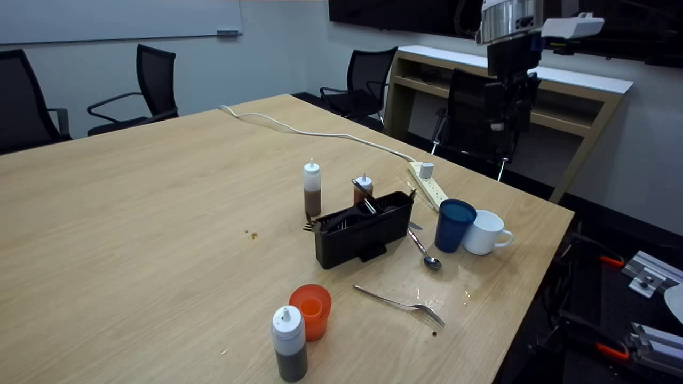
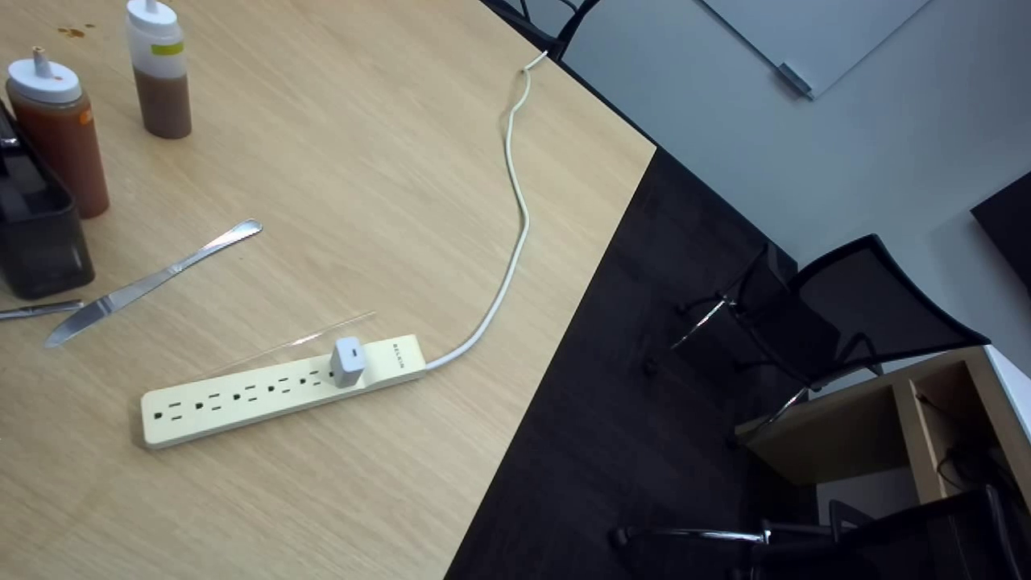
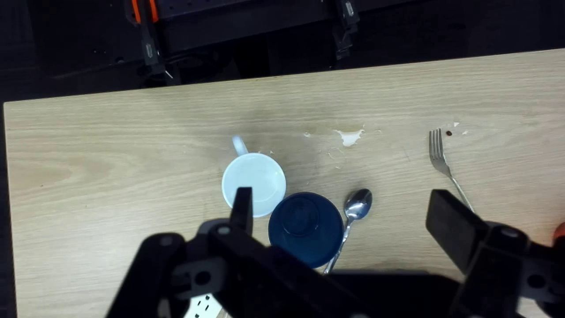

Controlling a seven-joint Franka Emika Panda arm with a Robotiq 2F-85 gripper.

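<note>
High above the table's right end hangs my gripper, its two black fingers wide apart and nothing between them. Beneath it in the wrist view are a white mug [image 3: 255, 180] and a dark blue cup [image 3: 306, 230], side by side. A spoon [image 3: 358, 204] lies close by the cup, and farther right is a fork [image 3: 438, 151]. In exterior view 1 a black cutlery holder [image 1: 368, 238] with utensils in it stands beyond the fork. An orange cup [image 1: 311, 310] sits near a squeeze bottle [image 1: 289, 345] at the front.
A power strip [image 2: 280, 391] with a plug in it lies near the table edge, its white cord trailing away. Beside the holder is a knife [image 2: 155, 282]. Two more sauce bottles stand behind the holder. The table's left half is mostly clear.
</note>
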